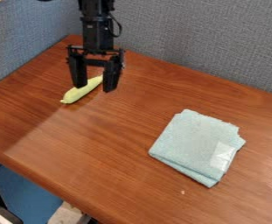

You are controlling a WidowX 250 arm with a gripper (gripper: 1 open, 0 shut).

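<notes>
My black gripper (94, 74) is at the upper left, its two fingers spread apart in open position, just above a pale yellow elongated object (77, 93) that lies on the wooden table. The gripper partly hides that object; whether it touches it I cannot tell. A folded light blue cloth (191, 144) lies on the right part of the table.
The wooden table (115, 166) is clear in the middle and front. Grey padded walls (197, 39) stand behind and at the left. The table's front left edge drops to a blue floor.
</notes>
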